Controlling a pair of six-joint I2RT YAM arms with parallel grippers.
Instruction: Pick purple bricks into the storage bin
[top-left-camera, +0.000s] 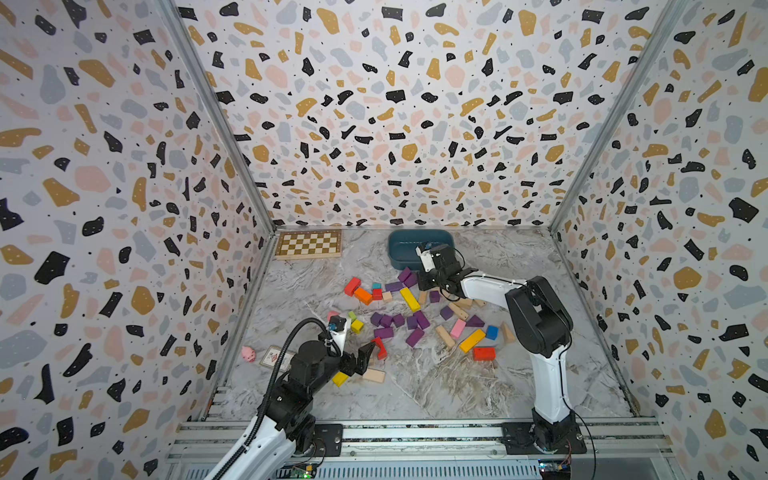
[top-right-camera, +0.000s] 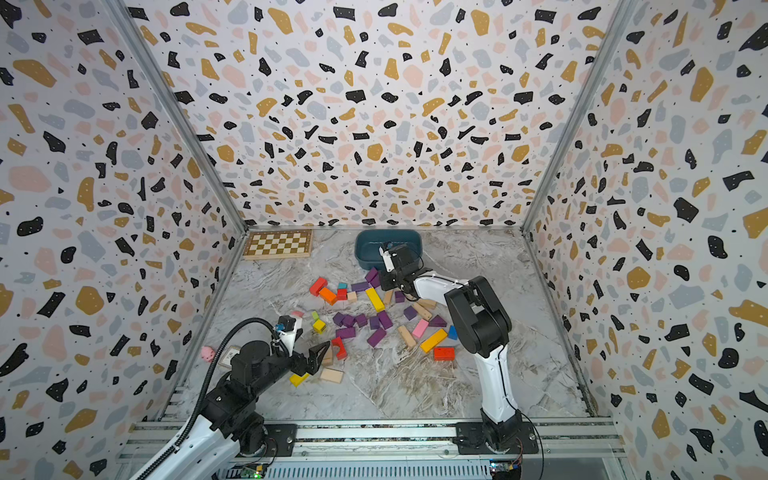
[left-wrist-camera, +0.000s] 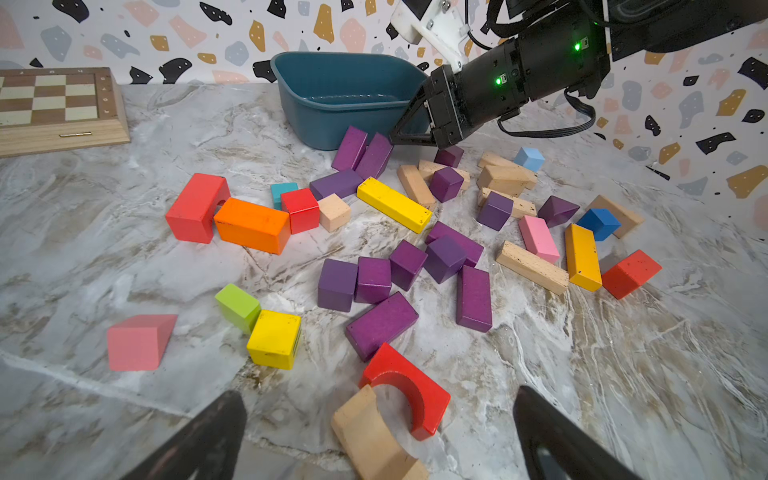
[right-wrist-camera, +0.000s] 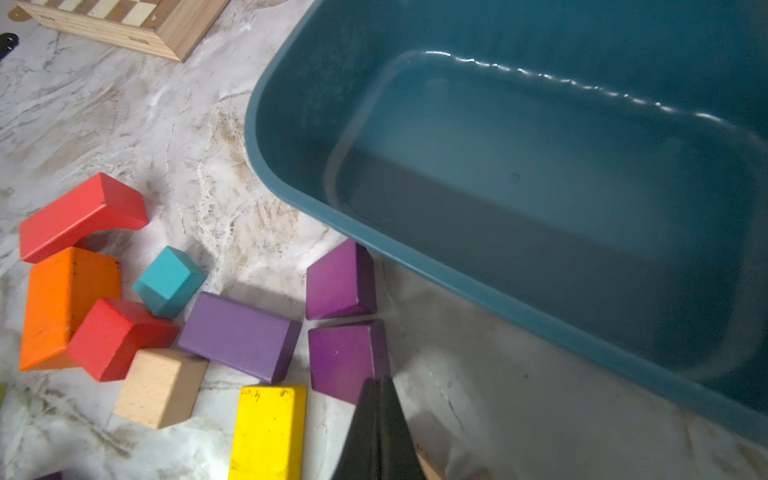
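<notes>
The storage bin (right-wrist-camera: 472, 304) is a teal tub at the back of the table, its floor bare in the right wrist view. Against its near side lie two purple bricks, the farther one (right-wrist-camera: 340, 280) and the nearer one (right-wrist-camera: 345, 356), with a narrow gap between them. My right gripper is shut, its fingertips together at the near end of the closer brick and nothing between them. A third purple brick (right-wrist-camera: 238, 336) lies to their left. Several more purple bricks (left-wrist-camera: 382, 324) are spread over the middle. My left gripper stands open and empty at the front left.
A yellow brick (right-wrist-camera: 268, 432) lies just left of my right gripper. Red, orange and wooden blocks crowd the left side; a red arch (left-wrist-camera: 412, 392) and a wooden block (left-wrist-camera: 374, 440) sit between the left fingers. A chessboard (top-left-camera: 308, 244) stands back left. Table right of the bin is clear.
</notes>
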